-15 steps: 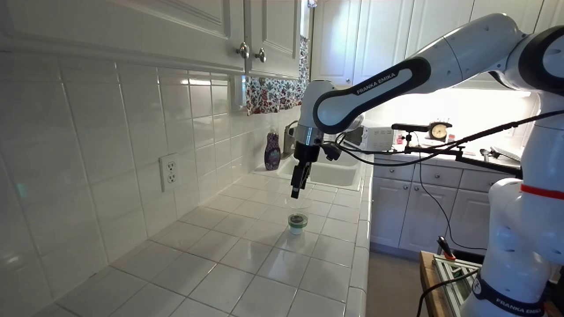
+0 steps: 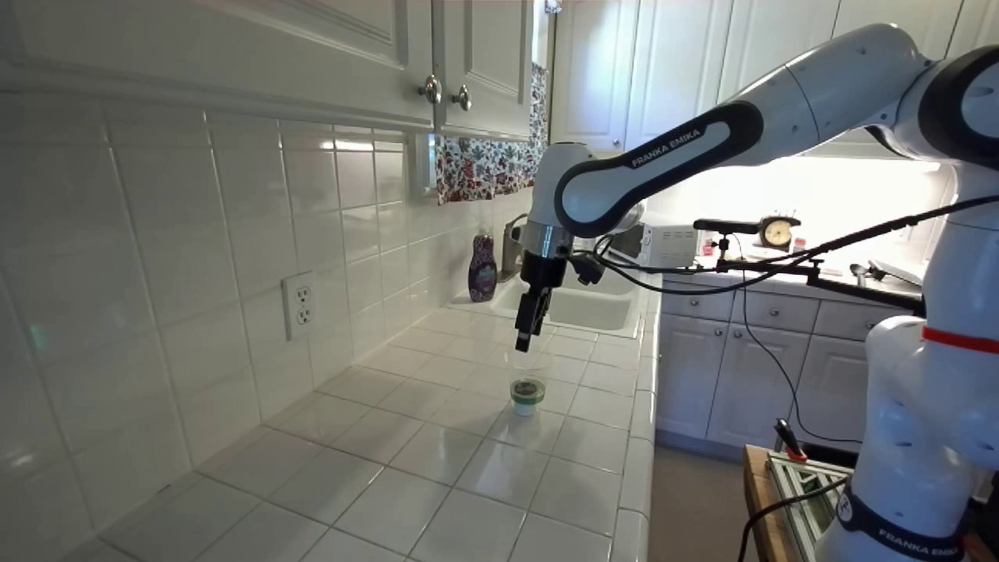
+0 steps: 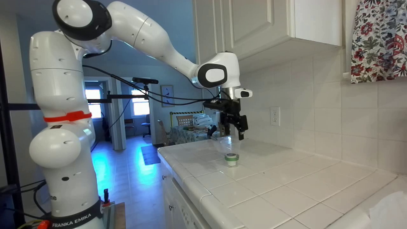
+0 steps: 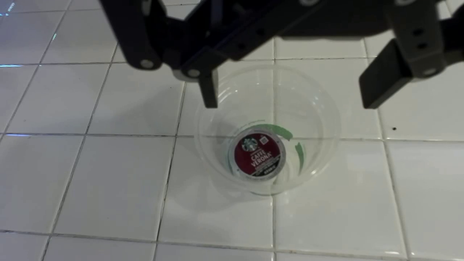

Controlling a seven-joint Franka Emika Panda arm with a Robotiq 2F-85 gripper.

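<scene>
A clear plastic cup (image 4: 322, 108) with green print stands upright on the white tiled counter (image 2: 403, 492). Inside it, toward one side of the bottom, lies a coffee pod (image 4: 259, 154) with a dark red Starbucks Caffè Verona lid. From outside, the cup (image 3: 231, 156) shows a green band low down, while its clear upper wall is faint. My gripper is open, its two fingers well apart and nothing between them. In the first exterior view the gripper (image 2: 524, 339) points down just above the cup's rim; the wrist view has its fingertips over opposite sides of the opening.
Tiled wall with an outlet (image 2: 300, 305) borders the counter, below overhead cabinets (image 2: 281, 56). Farther back are a purple bottle (image 2: 482, 268) and a sink (image 2: 590, 309). Something white (image 3: 391, 210) lies at a counter corner. The counter around the cup is clear.
</scene>
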